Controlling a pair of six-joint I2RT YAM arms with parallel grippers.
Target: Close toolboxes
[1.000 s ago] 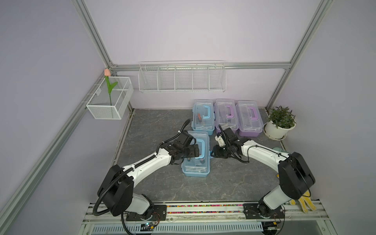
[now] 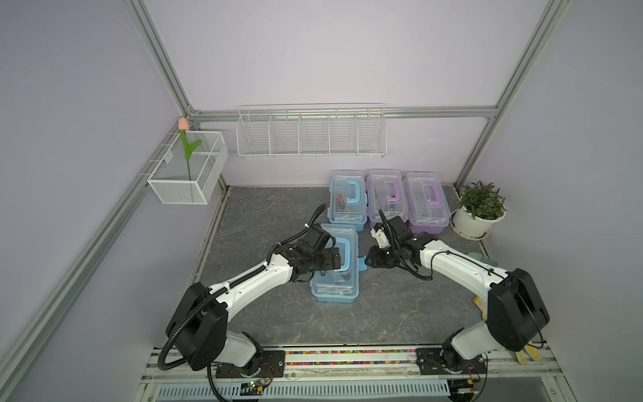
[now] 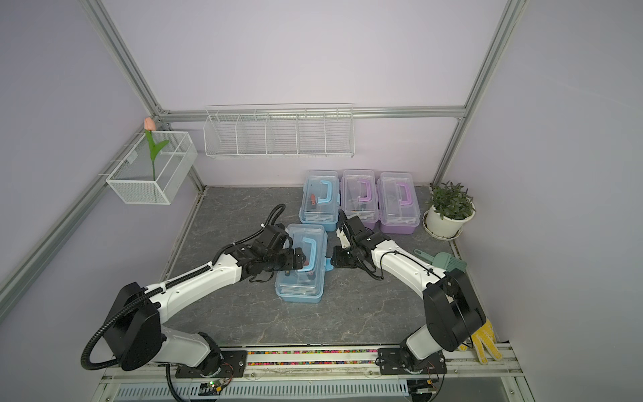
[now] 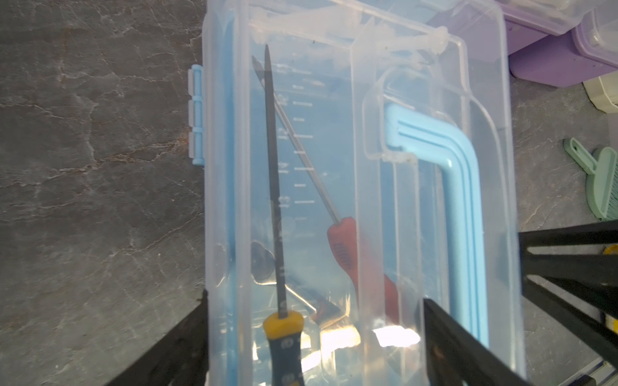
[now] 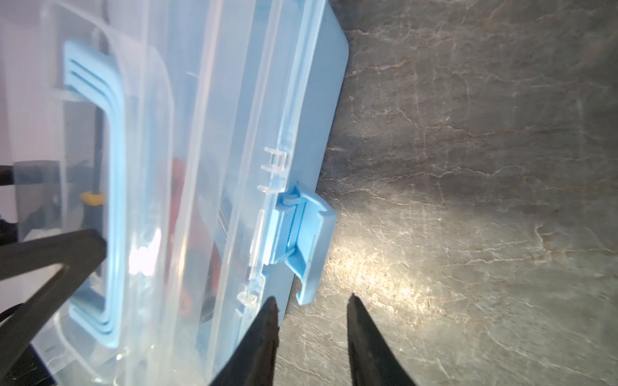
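A clear-lidded blue toolbox (image 2: 335,288) lies in the middle of the table, its lid down and tools visible inside. Over the lid stands my left gripper (image 2: 332,258); its fingers (image 4: 460,344) grip the lid between its left edge and the handle recess. On the box's right side, the light blue latch (image 5: 312,241) sticks outward from the wall. Close beside that latch is my right gripper, open and empty, its fingers (image 5: 260,341) apart from the latch. A blue clip (image 4: 197,115) shows along the box's left side, partly hidden by the lid edge.
Behind stand another blue toolbox (image 2: 347,194) and two purple ones (image 2: 386,194), lids down. A potted plant (image 2: 477,207) is at the right, near a green dustpan (image 3: 442,260). Table left and front is clear.
My right gripper has shifted slightly and its arm has swung to the right, leaving more of the latch showing. The left arm and the toolbox look unmoved.
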